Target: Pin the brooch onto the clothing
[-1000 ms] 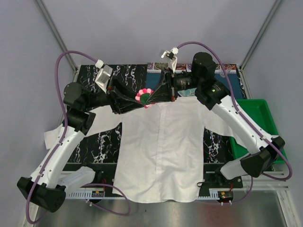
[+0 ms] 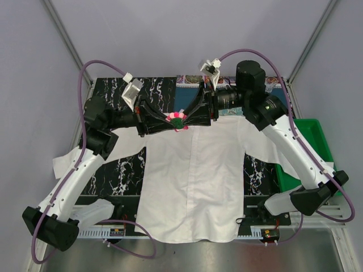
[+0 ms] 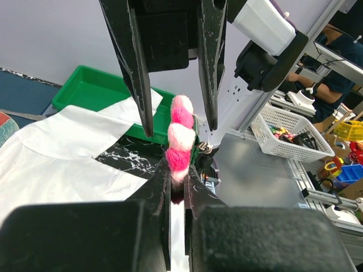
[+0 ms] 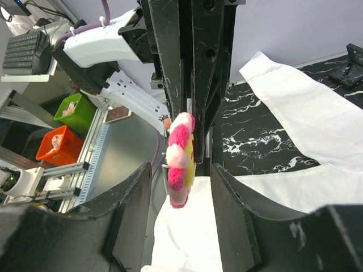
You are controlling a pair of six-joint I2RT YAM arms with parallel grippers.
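A fuzzy pink-and-white brooch (image 2: 176, 120) with a green centre is held in the air above the white shirt (image 2: 190, 181). My left gripper is shut on the brooch, which stands on edge between its fingertips. My right gripper is part open, its fingertips on either side of the brooch in the right wrist view; in the left wrist view they stand apart just beyond it. Whether they touch it I cannot tell.
The shirt lies spread over a black marbled surface, sleeves out to both sides. A green tray (image 2: 315, 139) is at the right, with a blue patterned cloth behind the shirt.
Both grippers and the brooch have shifted slightly to the right over the last second, the right arm a little more than the left.
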